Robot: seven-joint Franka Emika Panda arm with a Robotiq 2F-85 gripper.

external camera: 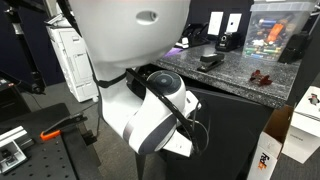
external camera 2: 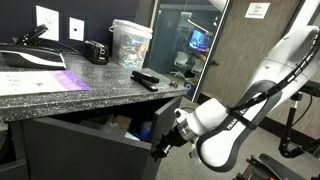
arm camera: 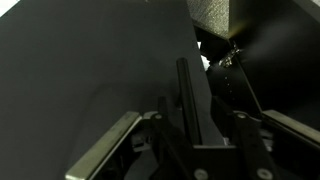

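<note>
A dark drawer stands pulled out under the countertop, its front panel (external camera 2: 90, 145) facing the arm. On that panel in the wrist view is a slim black handle (arm camera: 184, 85). My gripper is at the panel, with its fingers (arm camera: 105, 145) apart on either side of the handle's lower part. Whether either finger touches the handle cannot be made out. Exterior view 2 shows the gripper (external camera 2: 162, 150) low at the drawer's right end; the white arm (external camera: 140, 110) blocks much of the fingers in exterior view 1.
Above the drawer lies a speckled countertop (external camera 2: 105, 88) with a stapler (external camera 2: 145, 80), a clear bin (external camera 2: 130, 45) and a purple-printed sheet (external camera 2: 40, 83). Some items, one blue (external camera 2: 145, 130), show inside the drawer. White boxes (external camera: 303, 125) stand to the right in exterior view 1.
</note>
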